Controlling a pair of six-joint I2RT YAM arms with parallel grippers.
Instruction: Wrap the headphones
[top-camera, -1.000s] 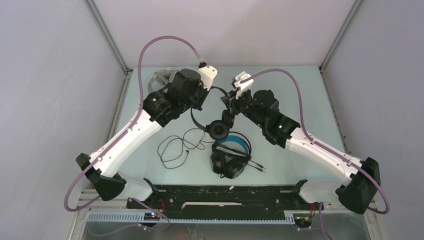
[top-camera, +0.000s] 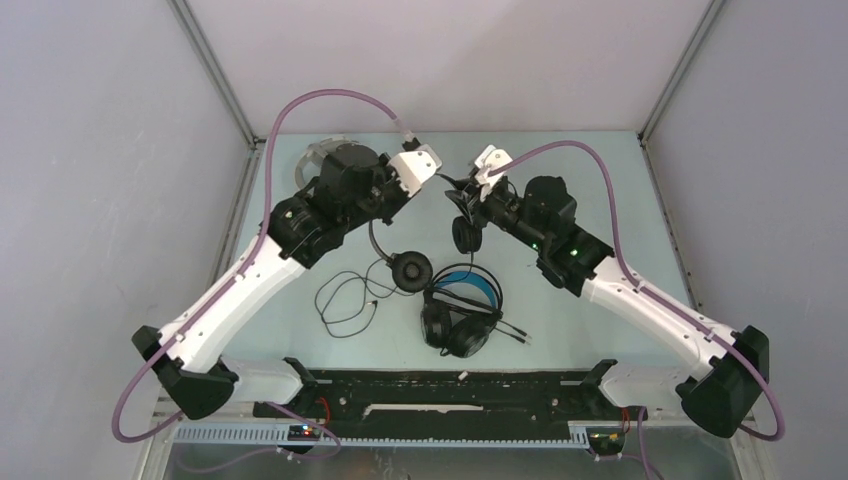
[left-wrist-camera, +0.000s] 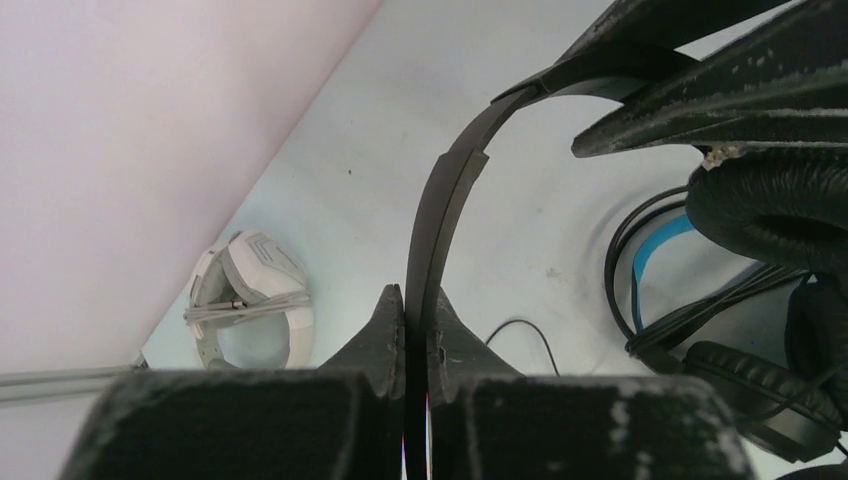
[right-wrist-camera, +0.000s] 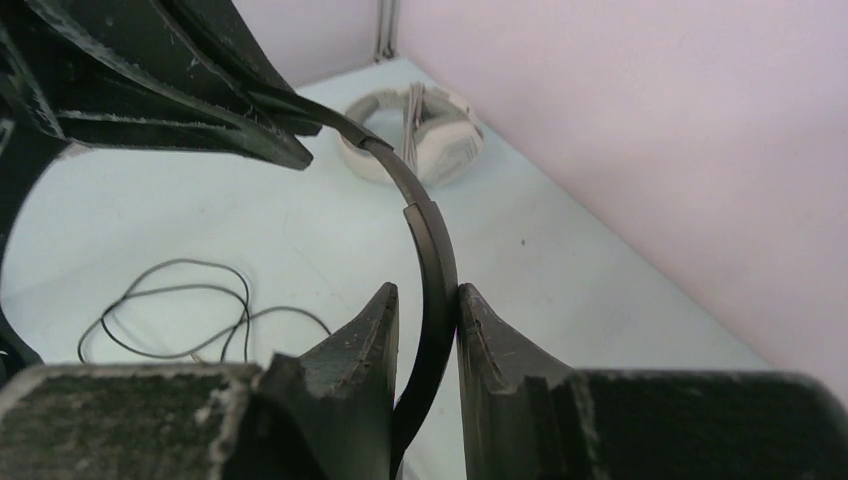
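Note:
Black headphones hang between my grippers: one ear cup (top-camera: 411, 270) dangles below my left gripper (top-camera: 405, 185), another (top-camera: 466, 234) under my right gripper (top-camera: 465, 195). In the left wrist view my left gripper is shut on the black headband (left-wrist-camera: 440, 210). In the right wrist view the band (right-wrist-camera: 430, 260) runs between the fingers of my right gripper, which look slightly apart. A thin cable (top-camera: 343, 320) lies loosely looped on the table.
A second black headset (top-camera: 465, 330) with bundled cable and blue inner band lies at the front middle. White headphones (left-wrist-camera: 290, 330) with wrapped cable lie at the back left, partly behind my left arm. The table's right side (top-camera: 625, 200) is clear.
My left gripper has moved down and slightly left, and its hanging ear cup has swung left. My right gripper has shifted slightly right.

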